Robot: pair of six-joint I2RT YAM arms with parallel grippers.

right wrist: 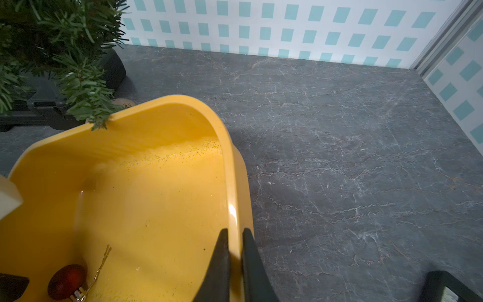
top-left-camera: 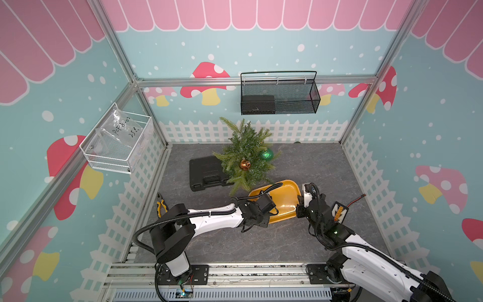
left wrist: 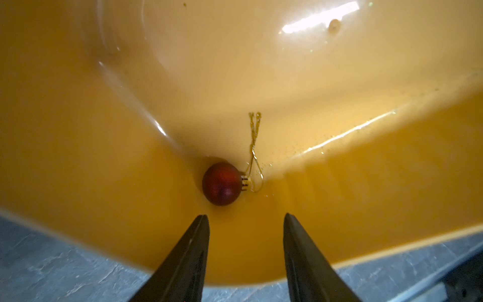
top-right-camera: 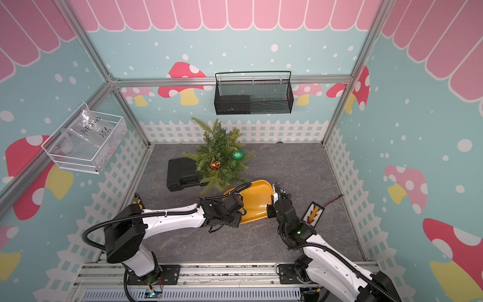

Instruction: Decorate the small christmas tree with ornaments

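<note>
The small tree carries a copper ball and a green ball. A yellow tray stands in front of it. In the left wrist view a dark red ball with a gold loop lies inside the tray, just beyond my left gripper, which is open over the tray with nothing between its fingers. My right gripper is shut on the tray's right rim, one finger each side of the wall.
A black case lies left of the tree, pliers at the far left, and a small board with a cable at the right. The back right of the table is clear. Wire baskets hang on the walls.
</note>
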